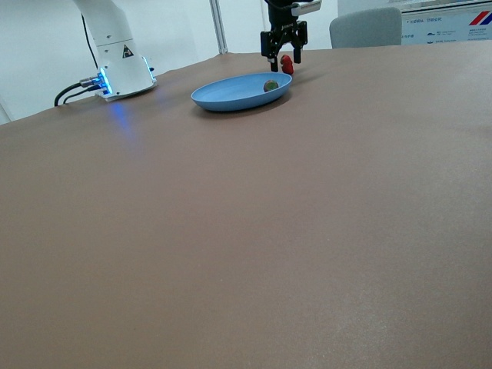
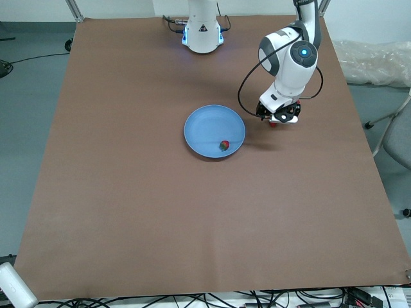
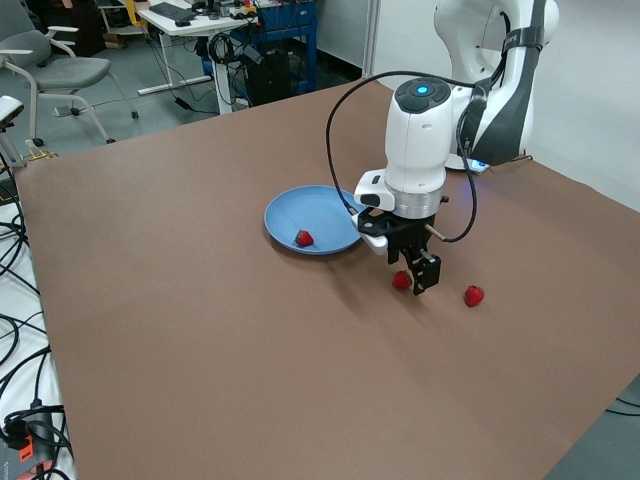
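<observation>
A blue plate (image 2: 205, 131) holds one strawberry (image 2: 224, 145), also on the plate in the right view (image 3: 304, 238). My black gripper (image 3: 414, 270) is low over the table beside the plate, on the same side as that strawberry in the top view (image 1: 281, 54). Two more strawberries lie on the table: one (image 3: 400, 280) close by my fingers, one (image 3: 474, 295) a little further out. In the top view my fingers look apart, but whether anything is between them is unclear.
The brown table (image 2: 192, 218) is mostly bare. A white robot base (image 2: 201, 32) with cables stands at the back. Cables and equipment line the near edge, outside the tabletop.
</observation>
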